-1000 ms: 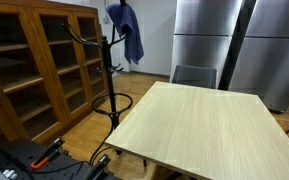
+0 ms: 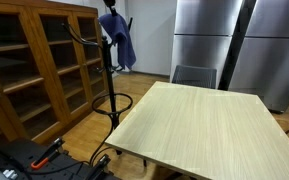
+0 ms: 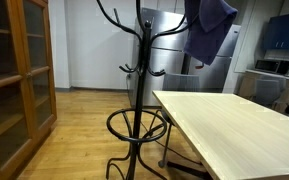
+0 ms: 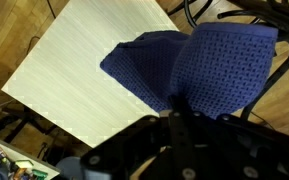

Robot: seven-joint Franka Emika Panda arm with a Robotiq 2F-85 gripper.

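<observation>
A blue cloth (image 2: 117,38) hangs high beside the top of the black coat rack (image 2: 108,75). In the wrist view the cloth (image 4: 219,65) spreads out from the fingertips, over the table and some of the rack's curved arms. My gripper is shut at the cloth's edge, and the fabric appears pinched there. Exterior view 2 has the cloth (image 3: 210,30) dangling to the right of the rack's upper hooks. Whether any of it rests on a hook cannot be told.
A pale wooden table (image 2: 199,125) with a bare top stands right of the rack. Glass-door cabinets (image 2: 24,70) line the left wall, and a dark chair (image 2: 194,76) is behind the table. Curved hooks (image 3: 119,20) stick out around the rack's top.
The cloth has shifted a little to the left in exterior view 1, closer over the rack's top. The rack and table have stayed put.
</observation>
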